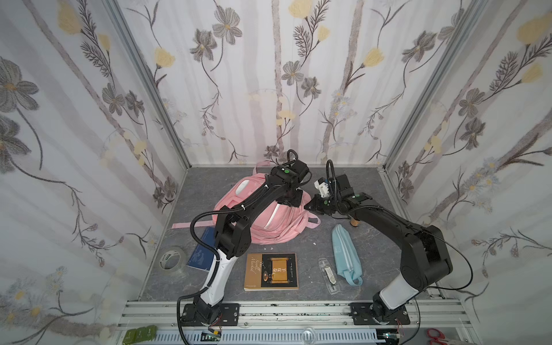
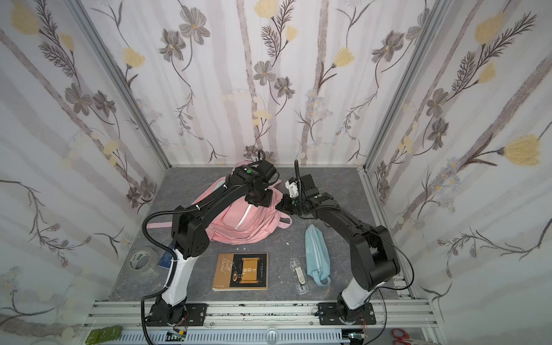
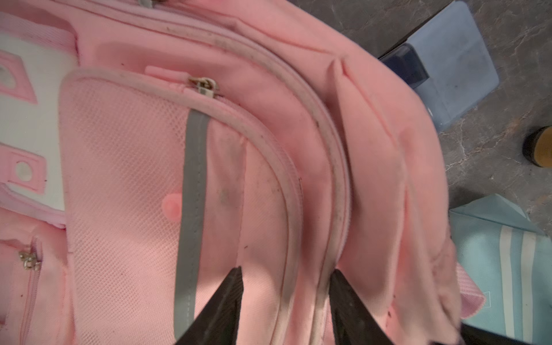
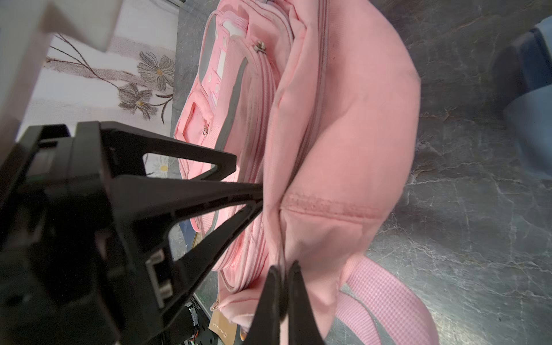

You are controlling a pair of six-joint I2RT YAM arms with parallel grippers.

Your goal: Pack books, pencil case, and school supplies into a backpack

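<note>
The pink backpack (image 1: 253,230) lies on its side at the back middle, with both grippers at its right end. In the left wrist view my left gripper is open over the zipped front pocket. In the right wrist view my right gripper is shut at the pink fabric near the bag's end; whether fabric is pinched is hard to tell. A brown book (image 1: 255,270) lies in front, a blue book (image 1: 200,253) at left, the light-blue pencil case (image 1: 346,253) at right, and a small clear pack (image 1: 327,274) between.
A tape roll (image 1: 171,258) sits at the left edge of the grey table. Walls surround the table closely. The front rail (image 1: 276,307) carries both arm bases. Bare table shows at the back right and back left.
</note>
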